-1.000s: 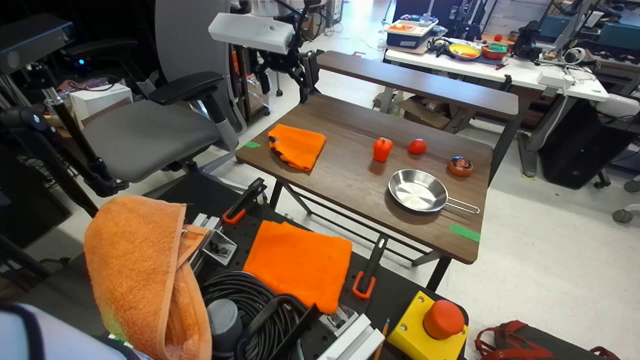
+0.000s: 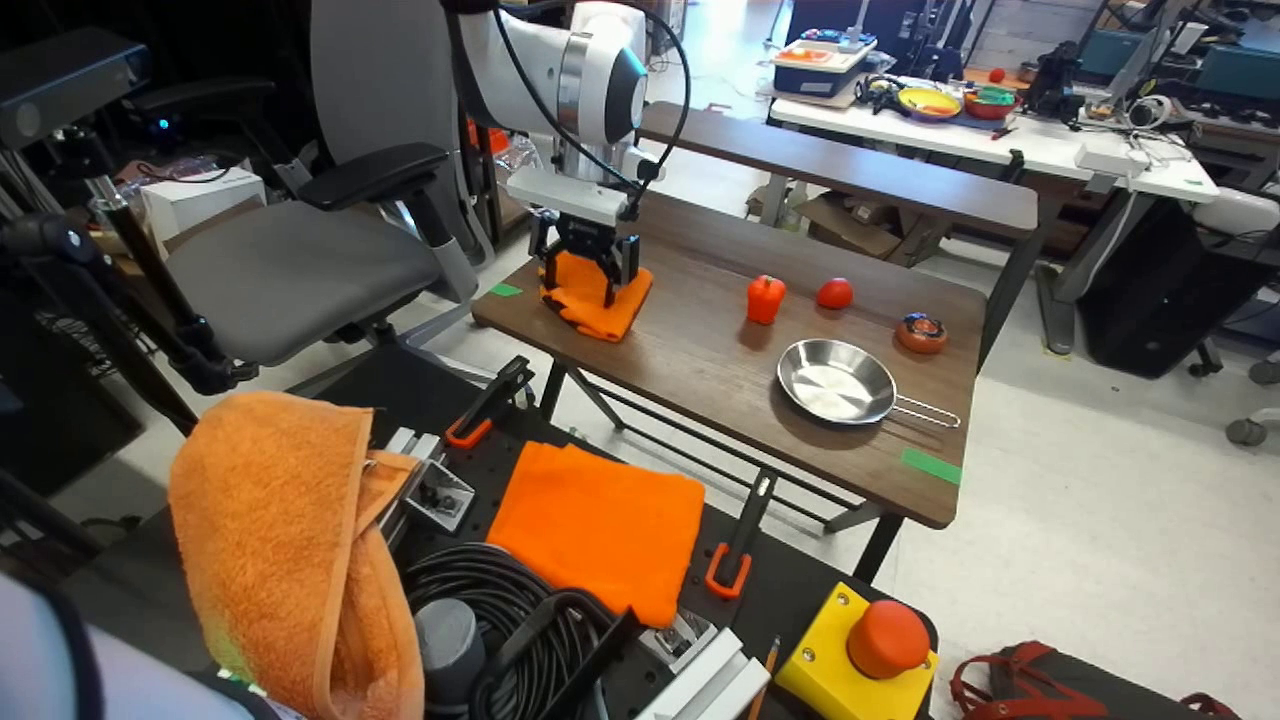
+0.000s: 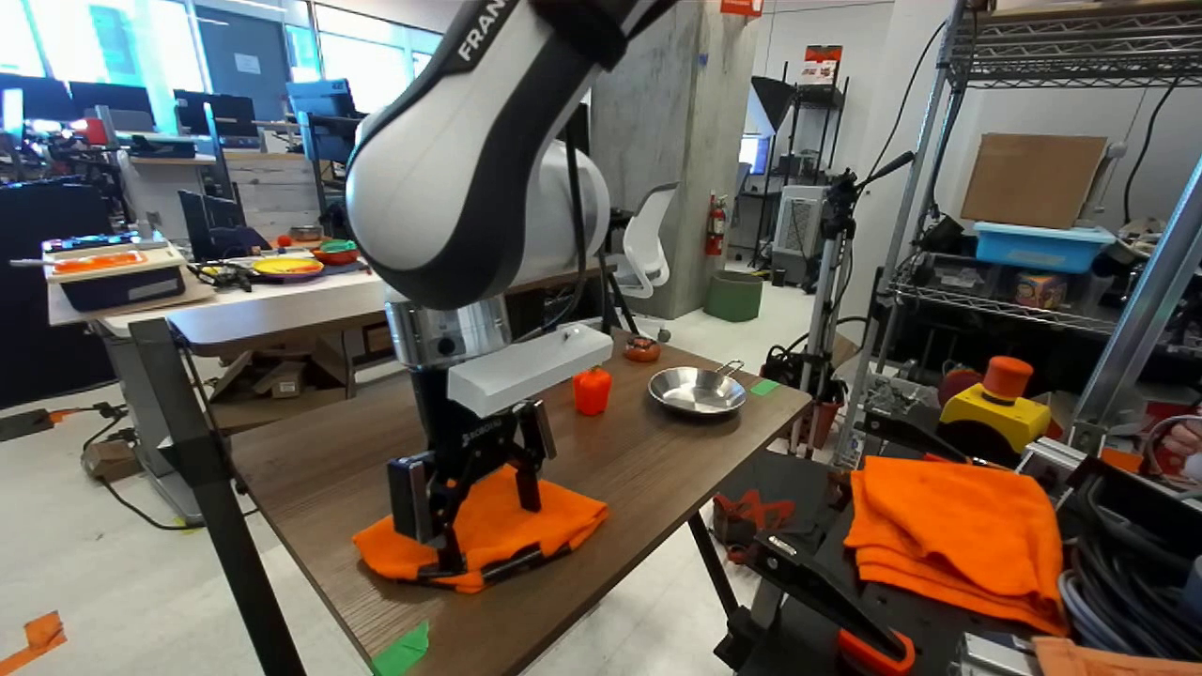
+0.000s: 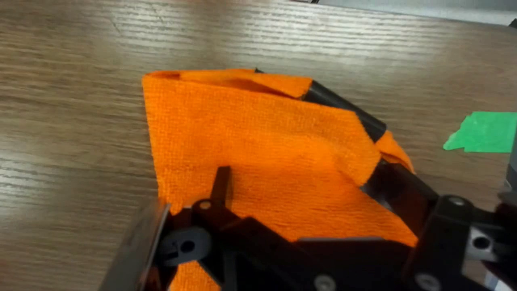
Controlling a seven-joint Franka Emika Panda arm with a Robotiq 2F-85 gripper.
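A folded orange cloth [image 2: 614, 317] with black edging lies at the left end of the brown table. My gripper [image 2: 581, 289] points down over it. In exterior view 2 the gripper [image 3: 491, 534] stands open, its two fingers well apart and low at the cloth [image 3: 569, 516]. The wrist view shows one dark finger [image 4: 221, 186] against the left part of the cloth [image 4: 271, 145]; near the black edging on the right, the other finger is hard to separate from it. Whether the fingertips touch the cloth or table cannot be told.
A red pepper [image 2: 764, 300], a tomato [image 2: 835, 293], a reddish-brown round object [image 2: 921, 334] and a steel pan [image 2: 836, 382] stand farther right on the table. Green tape [image 4: 487, 131] marks the table near the cloth. Bare tabletop [image 2: 690, 318] separates cloth and pepper.
The arm has come down and forward from behind the table's left end to the cloth. The cloth and other objects lie where they were.
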